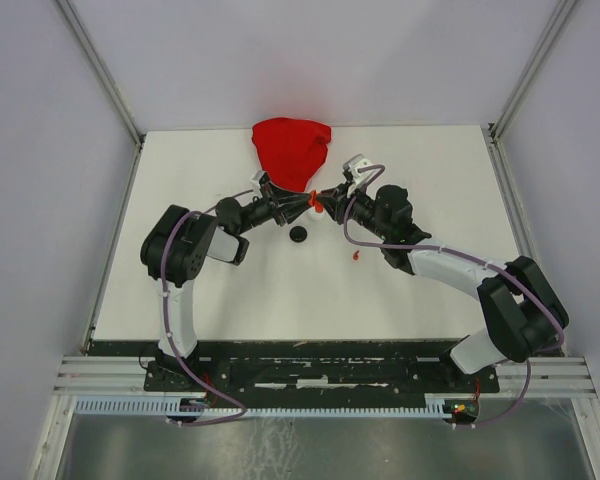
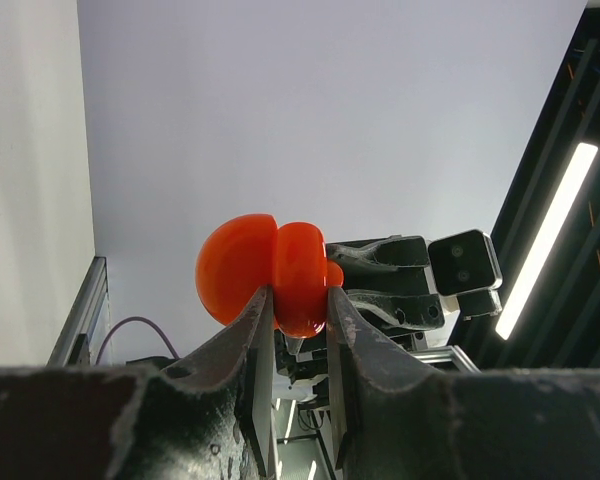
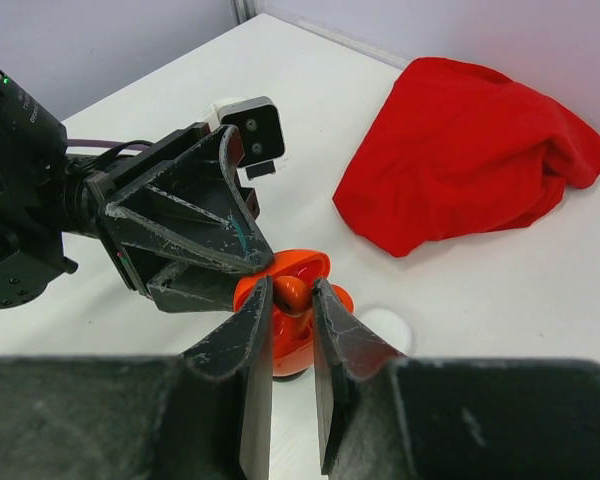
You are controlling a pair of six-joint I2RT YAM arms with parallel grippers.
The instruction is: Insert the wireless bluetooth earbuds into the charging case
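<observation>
Both grippers meet above the table centre in the top view, my left gripper (image 1: 305,199) shut on the open orange-red charging case (image 2: 234,262). My right gripper is shut on an orange-red earbud (image 3: 292,298), held right at the case. In the right wrist view the raised lid and hollow of the case show behind the earbud; whether it is seated is hidden by the fingertips.
A red cloth (image 1: 289,150) lies at the back of the white table (image 1: 430,180). A small black round object (image 1: 298,234) lies below the grippers, and a small red piece (image 1: 356,255) lies to the right. The front of the table is clear.
</observation>
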